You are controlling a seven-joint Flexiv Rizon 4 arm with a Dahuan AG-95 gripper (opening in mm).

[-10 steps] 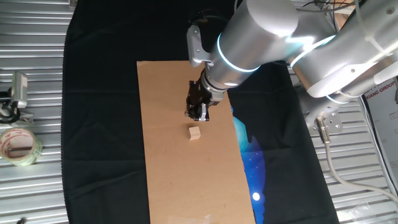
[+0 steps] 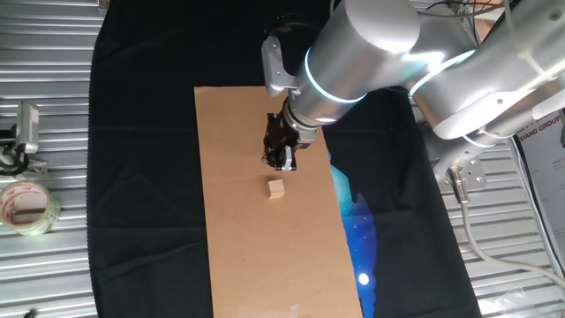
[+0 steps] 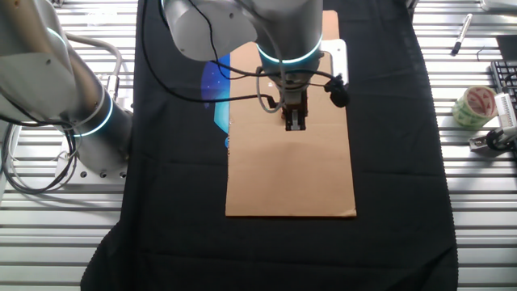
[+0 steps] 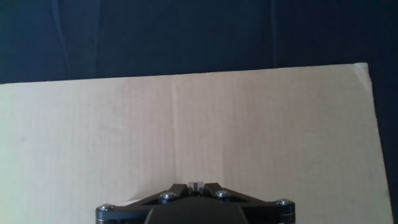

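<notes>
A small wooden block (image 2: 276,189) lies on the cardboard sheet (image 2: 265,256). In exterior view 1 my gripper (image 2: 287,166) hangs just above the block in the picture, apart from it. The wrist view shows the gripper shut, its fingertips together with nothing visible between them. Seen from exterior view 2, the gripper (image 3: 295,128) points down over the cardboard (image 3: 283,182), and the block does not show there. No clear sight of the block appears in the wrist view; only a thin pale edge shows left of the fingers.
Black cloth (image 2: 146,177) surrounds the cardboard. A blue printed piece (image 2: 357,238) borders its right side in exterior view 1. A roll of tape (image 2: 29,209) and a grey device (image 2: 28,128) stand off to the left. The cardboard's lower part is clear.
The arm and gripper are almost still, with only a very slight shift. The block stays in the same place.
</notes>
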